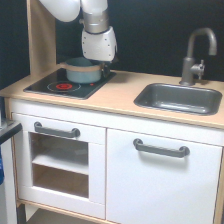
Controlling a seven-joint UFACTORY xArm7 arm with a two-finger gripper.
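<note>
A teal pot (83, 71) with a brown rim stands on the black cooktop (62, 86) at the back left of the toy kitchen. The white arm (98, 43) comes down from the top, just behind and to the right of the pot. My gripper (106, 68) is a small dark shape close to the pot's right side. Whether its fingers touch the pot or are open or shut is too small to make out.
A grey sink (180, 98) with a tall tap (192, 60) lies to the right. Bare wooden counter (120, 92) separates it from the cooktop. Below are an oven door (60, 170) and a cupboard door (160, 180), each with a grey handle.
</note>
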